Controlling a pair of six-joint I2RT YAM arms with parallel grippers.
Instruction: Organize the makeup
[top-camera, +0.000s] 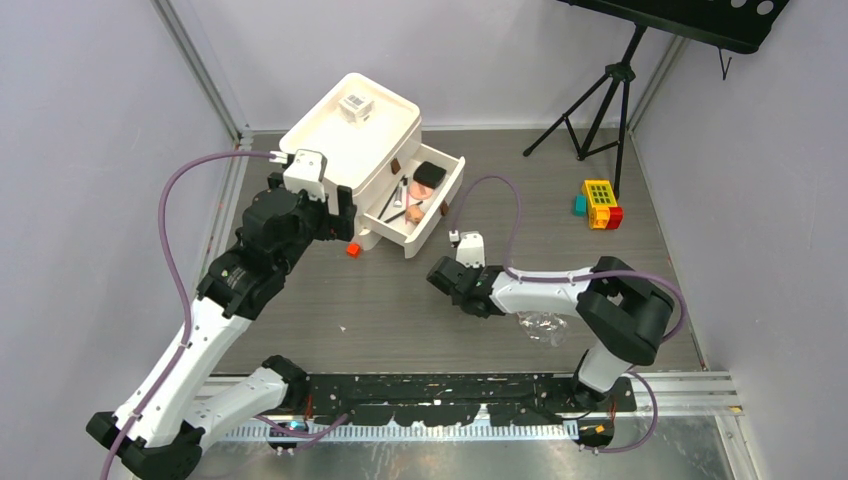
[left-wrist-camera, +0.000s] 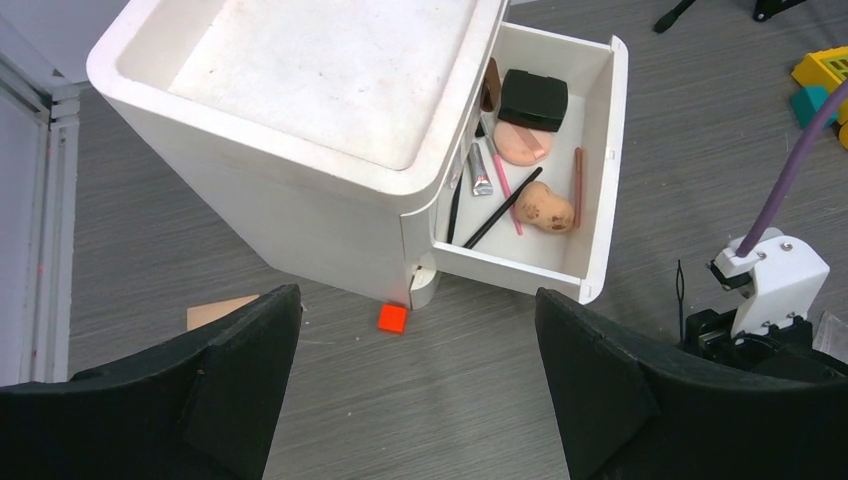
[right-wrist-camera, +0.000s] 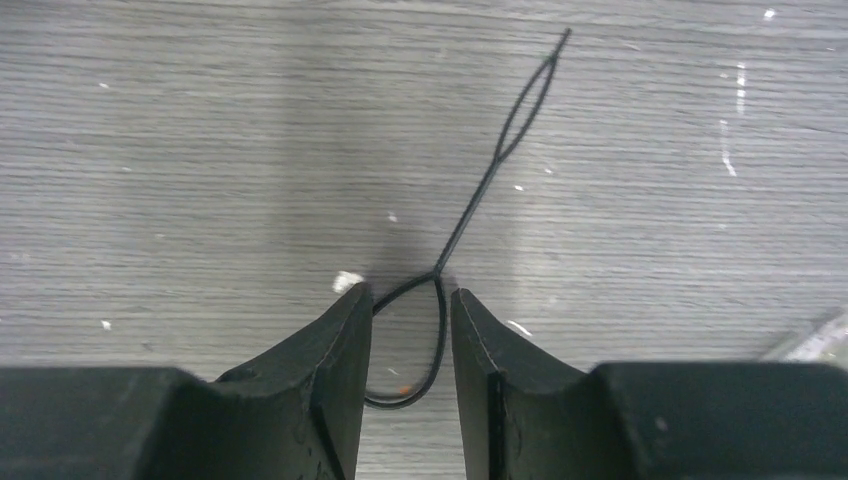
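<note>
A white drawer (top-camera: 436, 219) stands pulled out of the white cabinet (left-wrist-camera: 287, 89), holding a black compact (left-wrist-camera: 533, 100), a pink round puff (left-wrist-camera: 522, 142), a tan sponge (left-wrist-camera: 543, 206), pencils and a small tube. My left gripper is open and empty, raised by the cabinet. My right gripper is part open, low over the floor, at the lower loop of a thin black looped band (right-wrist-camera: 466, 215); whether it touches the band I cannot tell.
An orange block (left-wrist-camera: 392, 319) lies by the cabinet. A toy block cluster (top-camera: 600, 204) and a tripod stand at right. Clear plastic (top-camera: 543, 326) lies beside the right arm. The middle floor is fairly clear.
</note>
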